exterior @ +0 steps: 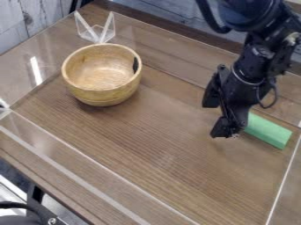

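Observation:
My black gripper (pixel 223 112) hangs over the right side of the wooden table (pixel 141 158), open, its fingers pointing down. Directly beside it, to the right and partly behind the fingers, lies a green block (pixel 266 130). I cannot tell whether the fingers touch it.
A tan bowl (pixel 101 75) stands at the upper left, with a clear object (pixel 94 28) behind it, near the back edge. The middle and front of the table are clear. A grey wall runs along the back.

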